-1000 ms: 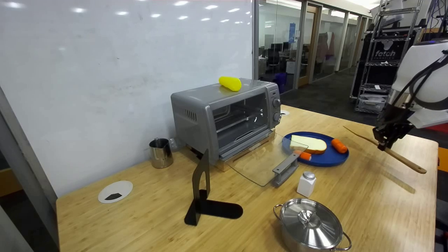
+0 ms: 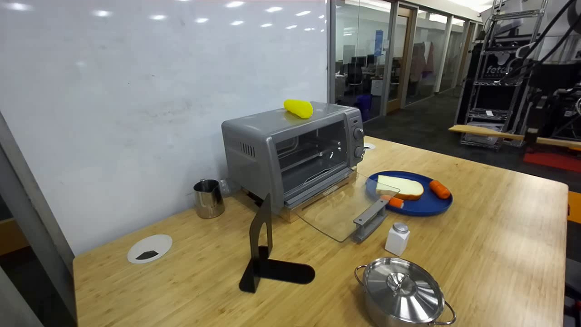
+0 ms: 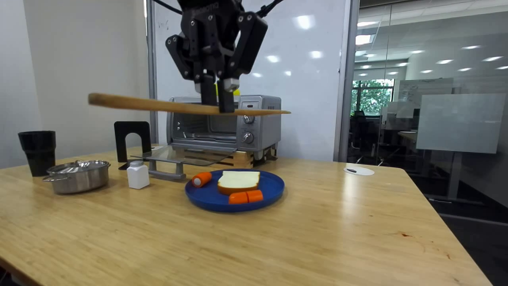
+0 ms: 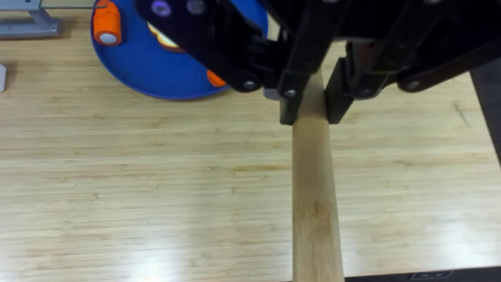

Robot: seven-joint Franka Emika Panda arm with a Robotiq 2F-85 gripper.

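A long wooden utensil (image 3: 157,104) hangs level in the air in exterior view 2, with my gripper (image 3: 217,107) shut across its shaft. In the wrist view the wooden handle (image 4: 315,202) runs down from between the fingers toward the table's edge. Exterior view 1 has the utensil's flat end (image 2: 479,131) at the left, well above the table. Under and beyond the gripper lies a blue plate (image 3: 214,202) bearing a slice of bread (image 3: 239,181) and orange carrot pieces (image 3: 202,179).
A toaster oven (image 2: 248,141) stands at the back, its glass door (image 2: 343,212) lowered; something yellow (image 2: 298,108) lies on top. A white shaker (image 2: 397,240), lidded pot (image 2: 403,294), black stand (image 2: 283,270) and metal cup (image 2: 208,199) are around it. The table's right side is clear.
My gripper has risen from just above the table with the utensil in it and moved toward the right of exterior view 1. The utensil's angle has changed too. Items on the table look unmoved.
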